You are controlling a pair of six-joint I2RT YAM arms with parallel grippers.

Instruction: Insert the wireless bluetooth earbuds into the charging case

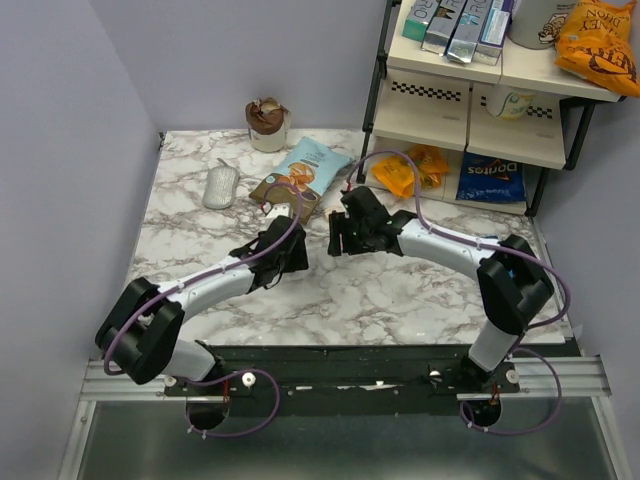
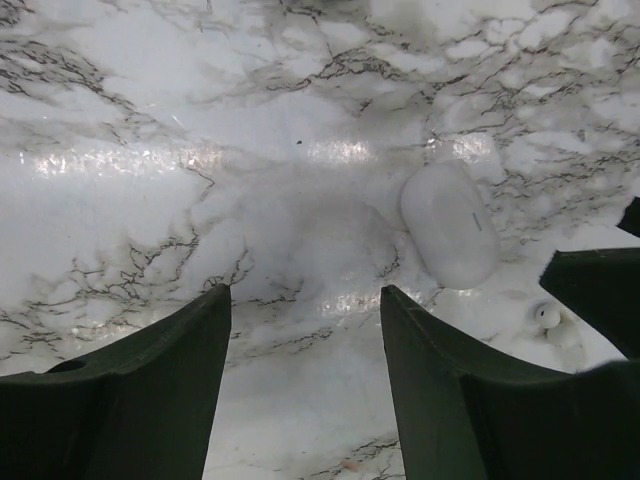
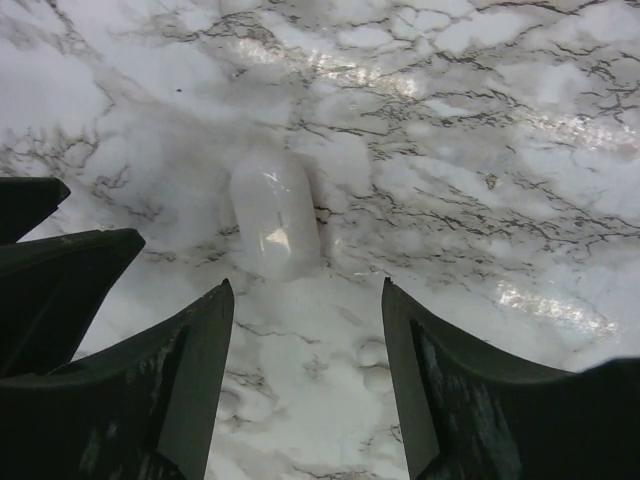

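The white, rounded charging case lies on the marble table with its lid down; it also appears in the right wrist view as the same white case (image 3: 277, 217). Small white earbuds rest on the table beside it; in the right wrist view, pale small earbuds (image 3: 375, 366) show between the fingers. My left gripper is open, empty, off to one side of the case. Also open and empty is my right gripper, above the table near the case. From the top view, the arms largely hide case and earbuds.
Behind the grippers lies a blue-brown snack bag (image 1: 305, 172), with a mouse-like grey item (image 1: 221, 186) and a brown-topped container (image 1: 267, 124) further back. A shelf unit (image 1: 440, 123) stands at back right. The front table area is clear.
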